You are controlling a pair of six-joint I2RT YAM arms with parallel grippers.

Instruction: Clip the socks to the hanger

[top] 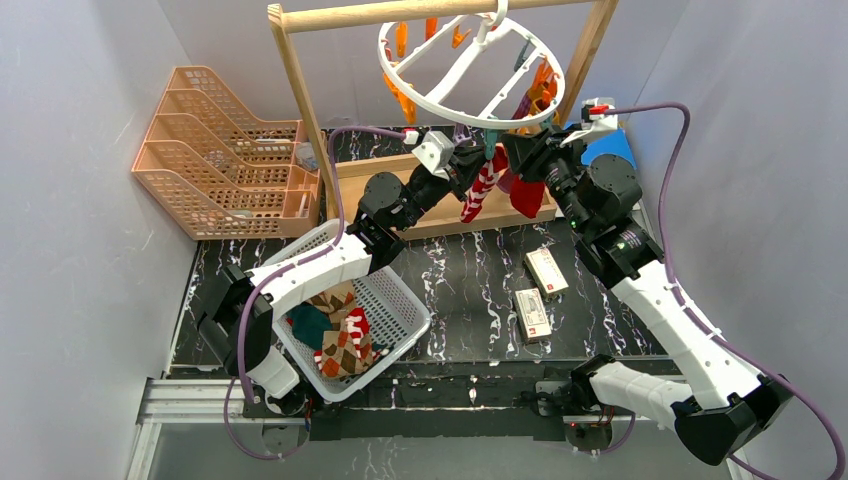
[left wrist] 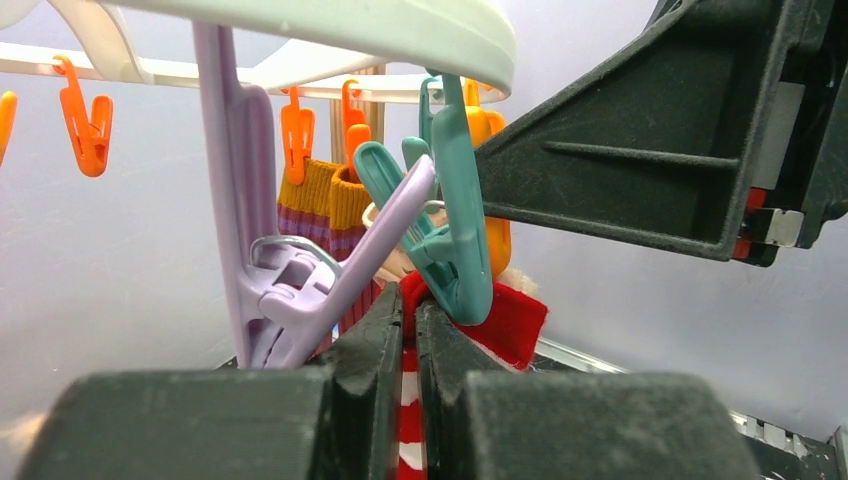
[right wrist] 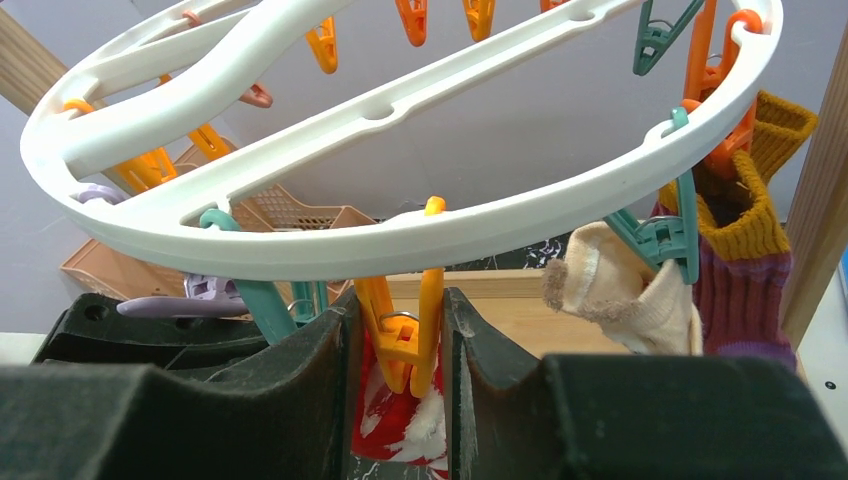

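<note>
A white round hanger [top: 470, 118] with coloured clips hangs from the wooden frame. Near its front rim, my left gripper is shut on a red-and-white striped sock [top: 481, 190], which dangles below it. The sock's top is close under a teal clip [left wrist: 462, 230]; whether that clip grips it cannot be told. My right gripper is shut on a yellow-orange clip [right wrist: 402, 345] at the rim. Red-and-white fabric [right wrist: 405, 420] shows behind and below this clip. A red sock piece [top: 527, 196] hangs beside the striped sock. Farther along the rim hangs a mustard-and-purple sock [right wrist: 745, 250].
A grey basket [top: 408, 300] holds more socks [top: 345, 340] at the front left. Two small boxes [top: 532, 316] lie on the dark table. A tan rack [top: 215, 150] stands at the back left. Both grippers are close together at the rim.
</note>
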